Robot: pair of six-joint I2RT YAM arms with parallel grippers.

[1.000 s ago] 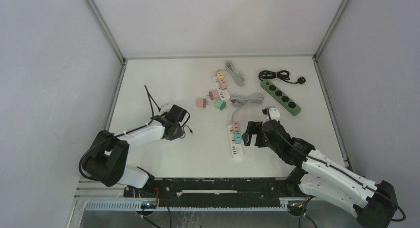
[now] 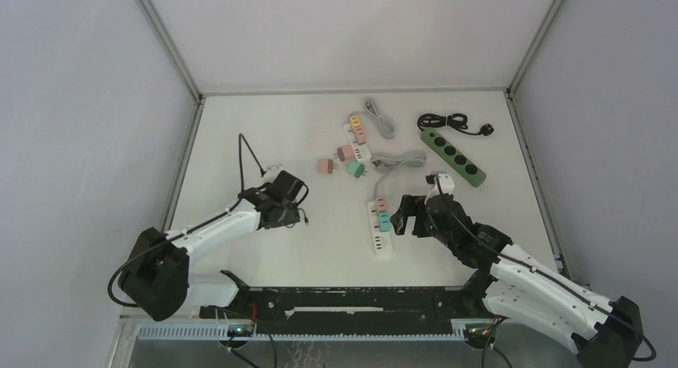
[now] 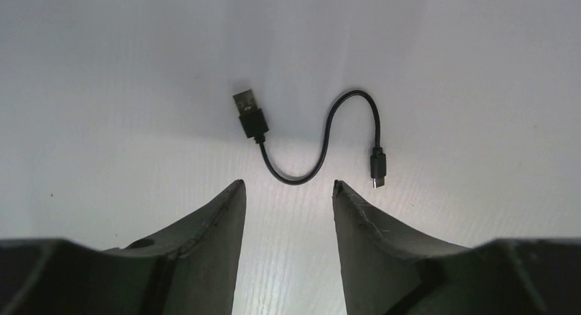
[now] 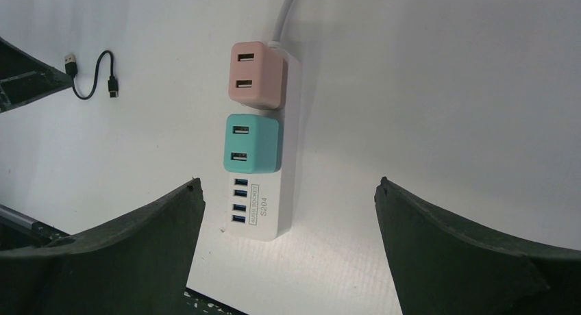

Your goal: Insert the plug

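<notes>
A short black USB cable (image 3: pixel 326 137) lies in an S on the white table; its USB-A plug (image 3: pixel 252 120) is at upper left, its small connector (image 3: pixel 378 166) at right. My left gripper hangs open over it, fingers just below the cable in the left wrist view. My right gripper is open above a white USB power strip (image 4: pixel 260 205), which carries a pink adapter (image 4: pixel 255 75) and a teal adapter (image 4: pixel 251 143). Nothing is between either gripper's fingers.
Behind lie another white strip (image 2: pixel 360 150) with yellow and pink adapters, loose pink (image 2: pixel 325 166) and green (image 2: pixel 355 168) plugs, coiled cords and a green power strip (image 2: pixel 452 156) with black cord. The table's left part is fairly clear.
The left arm has shifted slightly, its elbow moving left and down in the top view. The right arm is unchanged.
</notes>
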